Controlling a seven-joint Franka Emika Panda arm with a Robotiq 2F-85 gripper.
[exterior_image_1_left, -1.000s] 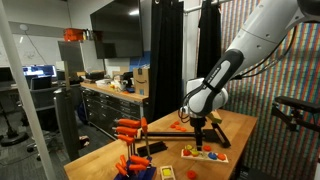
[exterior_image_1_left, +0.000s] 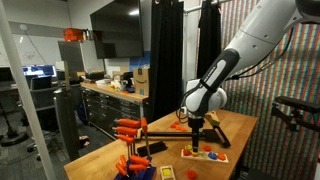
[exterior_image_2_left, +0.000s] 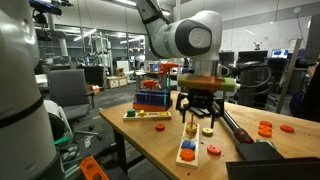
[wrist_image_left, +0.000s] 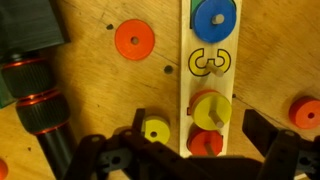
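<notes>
My gripper stands open above the pegboard, its fingers apart on either side of it with nothing held between them. On the light wooden pegboard (wrist_image_left: 189, 80), the wrist view shows a blue disc (wrist_image_left: 205, 24), then a bare peg over a yellow printed ring, then a yellow disc (wrist_image_left: 204, 105) and a red disc (wrist_image_left: 200, 147), each around a peg. A loose yellow disc (wrist_image_left: 156, 128) lies left of the board near one finger. Loose red discs (wrist_image_left: 134, 39) flank the board. In exterior view 2 the gripper (exterior_image_2_left: 203, 112) hangs over the board.
A black cylindrical part with red rings (wrist_image_left: 38, 100) lies at left in the wrist view. Orange parts stand on a rack (exterior_image_1_left: 128, 135) on the table in exterior view 1. A black bar (exterior_image_1_left: 175, 134) crosses the tabletop behind the board.
In exterior view 1 the hand has shifted slightly to the left and looks a little turned. The board stays where it was.
</notes>
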